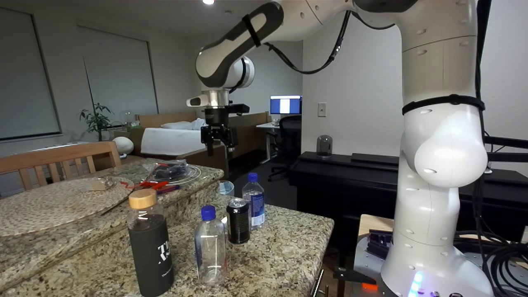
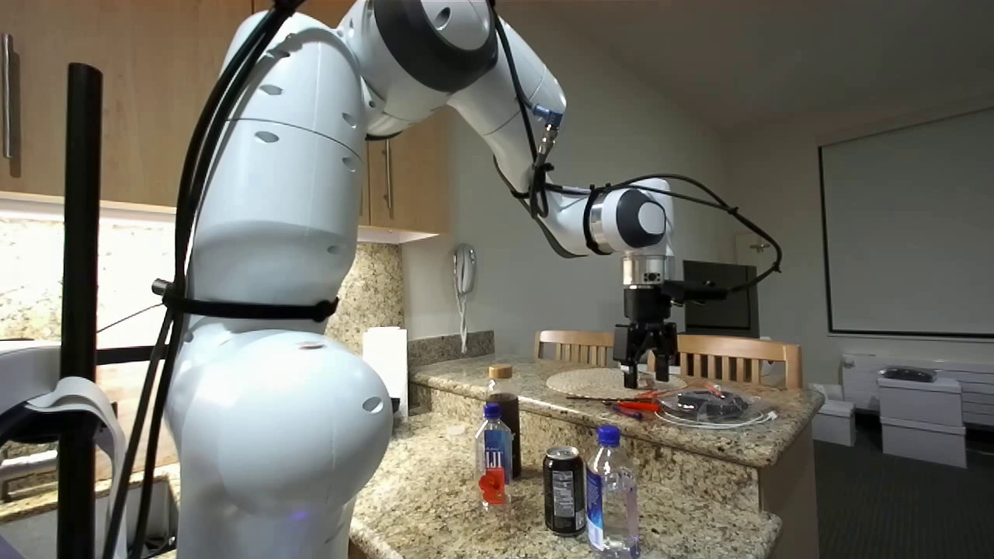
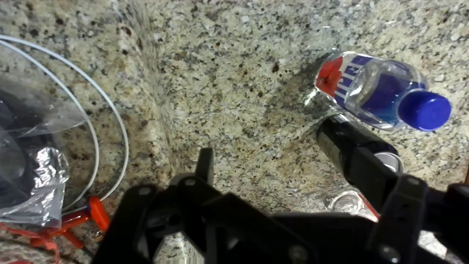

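Note:
My gripper (image 1: 220, 147) hangs in the air, pointing down, above the drinks and clear of them. In the wrist view its two fingers (image 3: 205, 165) stand wide apart with nothing between them. A blue-capped water bottle (image 3: 373, 90) stands on the lower counter, beside a black can (image 3: 336, 145) that one finger partly covers. Nearer exterior view 1 is a second blue-capped bottle (image 1: 210, 247), to the can's left there. A dark bottle (image 1: 151, 247) with a wooden lid stands further left. All are upright.
On the raised granite ledge lie a clear plastic bag (image 3: 44, 176) with dark contents, white cable (image 3: 118, 118), red-handled tools (image 2: 638, 405) and a round woven mat (image 1: 64, 203). A stone step divides ledge from lower counter. Bare counter (image 1: 287, 232) lies right of the can in exterior view 1.

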